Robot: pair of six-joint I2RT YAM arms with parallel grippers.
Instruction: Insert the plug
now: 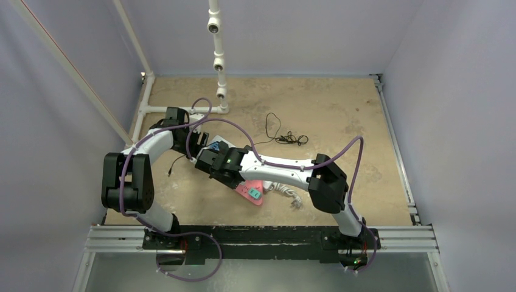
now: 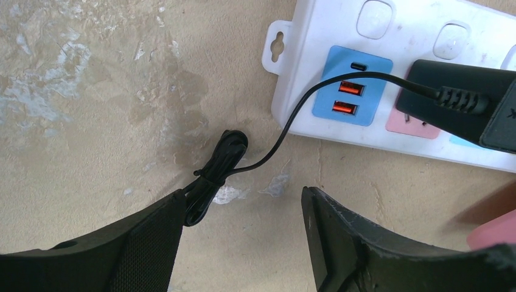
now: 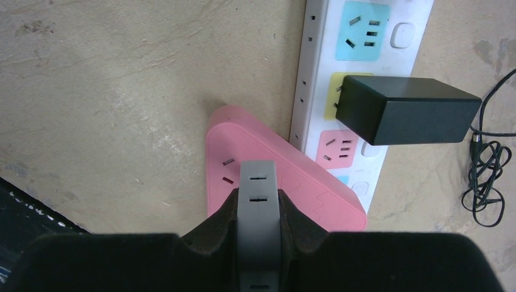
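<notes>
The white power strip (image 2: pixel 341 18) carries colored sockets and black adapters (image 2: pixel 462 106) (image 3: pixel 407 109). My left gripper is open above a coiled black cable (image 2: pixel 228 149) beside the strip's end; the cable's lead runs to an adapter. My right gripper is shut on a grey plug (image 3: pixel 258 231), held over a pink power strip (image 3: pixel 228 137) lying alongside the white one. Whether the grey plug touches the pink strip, I cannot tell.
A second coiled cable (image 1: pixel 291 139) lies right of the strips, with a white cord (image 1: pixel 286 191) near the front. The right and back of the table are clear. A white pipe camera stand (image 1: pixel 220 85) rises behind the left arm.
</notes>
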